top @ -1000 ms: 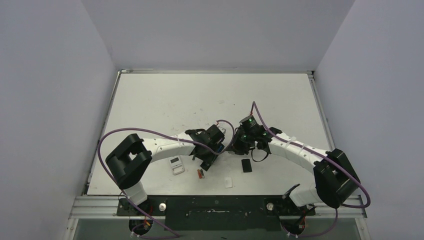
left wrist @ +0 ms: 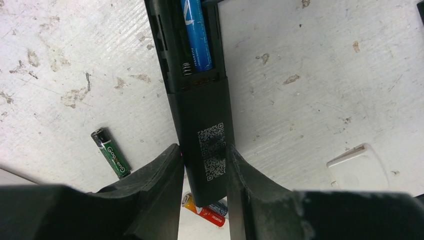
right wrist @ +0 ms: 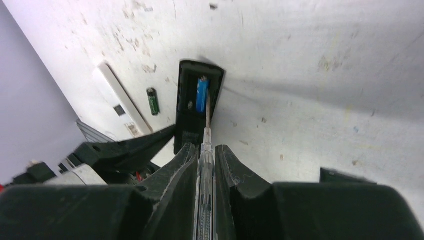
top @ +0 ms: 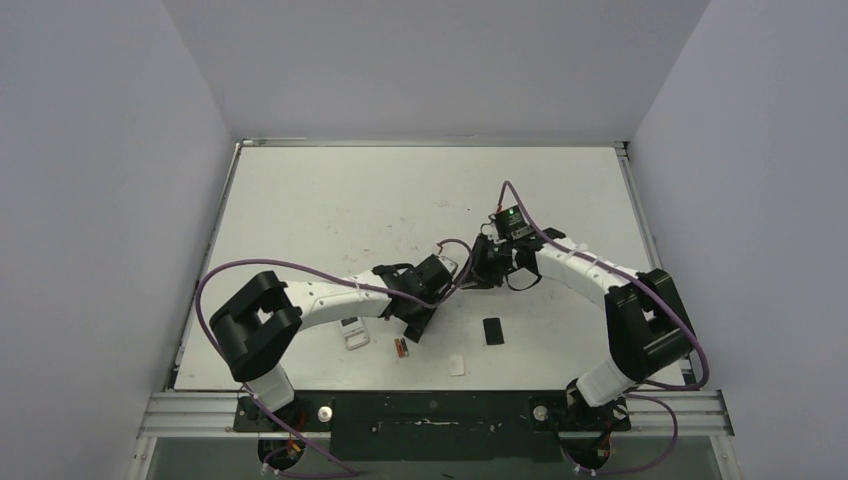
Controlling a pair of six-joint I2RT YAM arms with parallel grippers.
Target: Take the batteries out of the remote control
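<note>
The black remote control (left wrist: 202, 125) lies between the fingers of my left gripper, which is shut on its lower part. In its uncovered compartment sits a blue battery (left wrist: 196, 40); the slot beside it shows a bare spring. My right gripper is shut on a slim metal tool (right wrist: 206, 165), whose thin tip reaches the right side of the blue battery (right wrist: 201, 95). Whether the tip touches it, I cannot tell. Loose on the table are a green battery (left wrist: 111, 153), left of the remote, and an orange-red battery (left wrist: 204, 210) with a dark one by the remote's lower end.
A white device with a small screen (top: 353, 332) lies left of the remote. A flat black rectangle (top: 493, 331) and a small whitish piece (top: 457, 365) rest toward the front. The back of the table (top: 420, 185) is clear.
My right gripper has moved toward the back of the table. The left gripper has shifted slightly frontward and right, staying around the remote.
</note>
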